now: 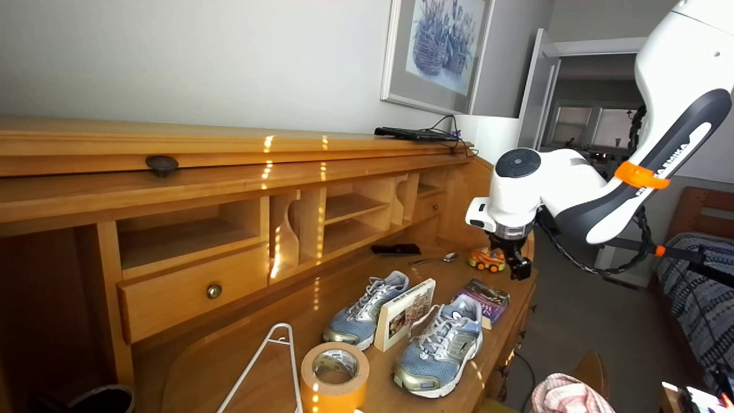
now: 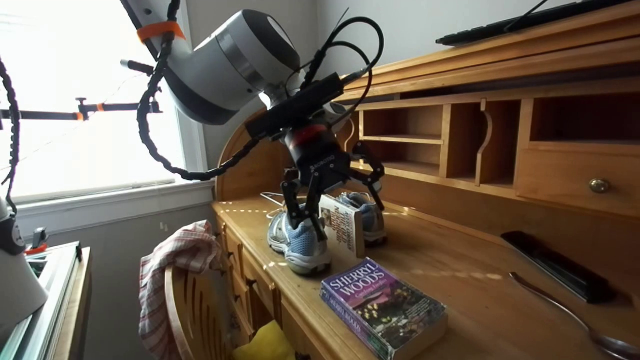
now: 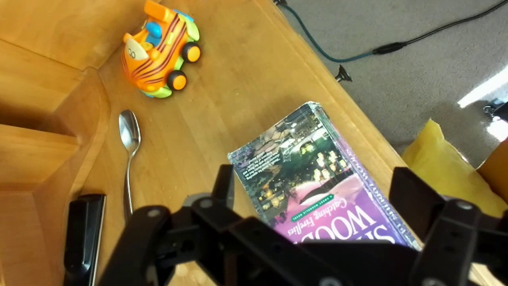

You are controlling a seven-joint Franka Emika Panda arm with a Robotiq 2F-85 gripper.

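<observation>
My gripper [image 2: 345, 213] is open above the desk, with nothing between its fingers. Below it in the wrist view lies a purple paperback book [image 3: 304, 176], flat and cover up; the fingers hide its lower end. A light-coloured book [image 1: 406, 315] stands on edge between two blue-grey shoes, one [image 1: 444, 347] nearer the desk's front edge, the other [image 1: 368, 310] nearer the shelves. Farther along the desk sit an orange toy car [image 3: 159, 52] and a metal spoon [image 3: 129, 138]. A black object [image 3: 85, 233] lies beside the spoon.
An orange tape roll [image 1: 335, 378] and a white hanger [image 1: 285, 358] occupy the desk's near end. Wooden cubbies [image 1: 351, 206] line the back. A chair [image 2: 192, 300] with a checked cloth stands by the front edge. Bare desk surface shows between spoon and purple book.
</observation>
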